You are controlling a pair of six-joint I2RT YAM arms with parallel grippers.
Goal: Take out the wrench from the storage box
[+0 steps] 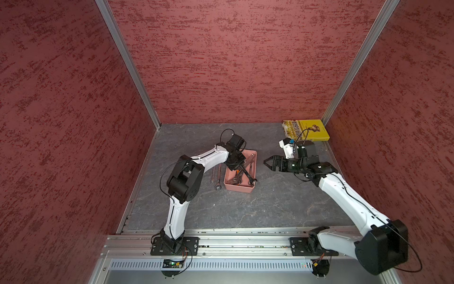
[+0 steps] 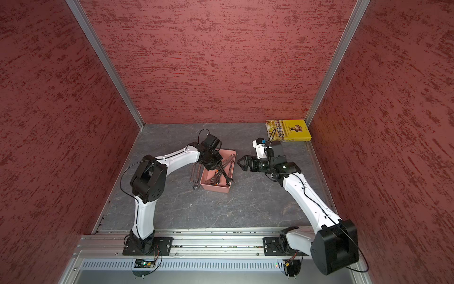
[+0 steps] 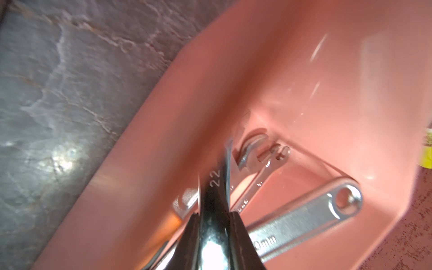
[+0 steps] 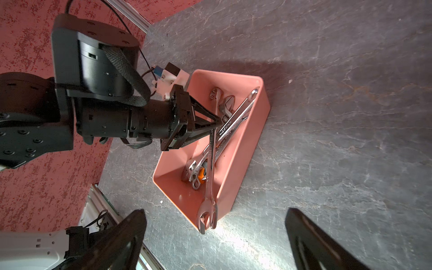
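Observation:
The pink storage box (image 4: 247, 153) holds several silver wrenches. My left gripper is in over the box, its fingers closed around a large wrench (image 3: 215, 184) marked 22. That wrench is tilted, its open-end head (image 4: 205, 211) at the box's front rim in the right wrist view. Another wrench (image 3: 301, 216) and smaller ones lie below it, with something orange among them. My right gripper stands open to the right of the box, nothing between its fingers.
More wrenches (image 1: 218, 182) lie on the grey table left of the box. A yellow carton (image 1: 305, 130) sits at the back right. The table's front right is clear.

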